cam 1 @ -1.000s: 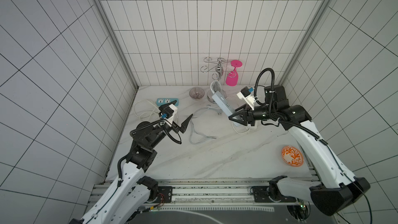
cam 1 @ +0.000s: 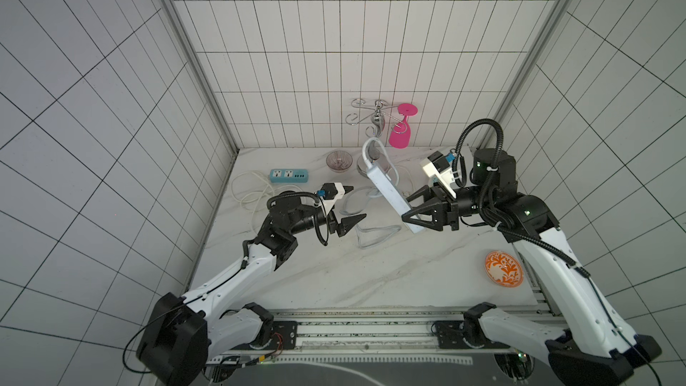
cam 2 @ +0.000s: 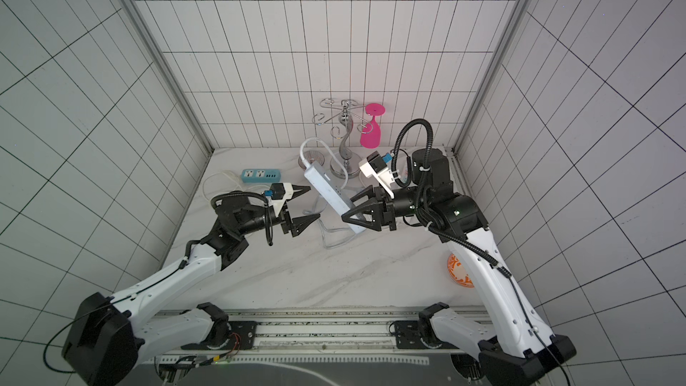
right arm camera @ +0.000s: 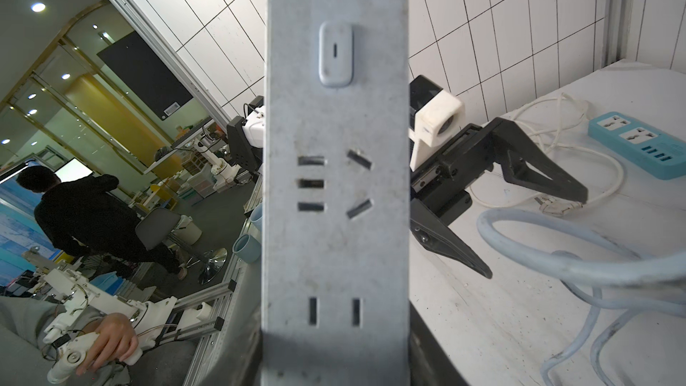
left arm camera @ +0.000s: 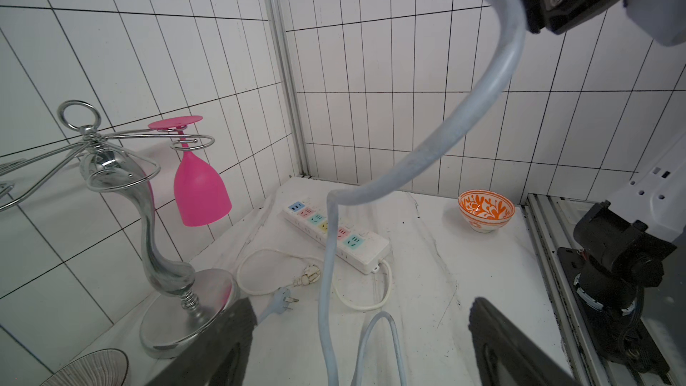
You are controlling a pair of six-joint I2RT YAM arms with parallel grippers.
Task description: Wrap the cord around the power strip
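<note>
The pale blue-grey power strip (cam 1: 388, 187) is held tilted above the table, with my right gripper (cam 1: 408, 208) closed around its lower end. In the right wrist view the strip's socket face (right arm camera: 336, 121) fills the middle. Its thick cord (left arm camera: 436, 146) arches from the upper end, hangs down, and lies in loose loops on the table. My left gripper (cam 1: 358, 202) stands open to the left of the strip, its fingers (left arm camera: 221, 343) apart. From the left wrist, the cord passes between the fingers without being gripped. The cord's plug (left arm camera: 277, 303) rests on the table.
A metal rack (left arm camera: 150, 243) with a pink goblet (left arm camera: 200, 186) stands at the back. A white multi-socket strip (left arm camera: 336, 234) lies behind my right arm, a teal one (cam 1: 288, 176) at back left. An orange bowl (cam 1: 503, 268) sits front right. The front table is otherwise clear.
My left gripper has moved right, toward the held strip and its cord, staying open. The right arm has shifted slightly right with the strip, and the cord loops on the table have slid right.
</note>
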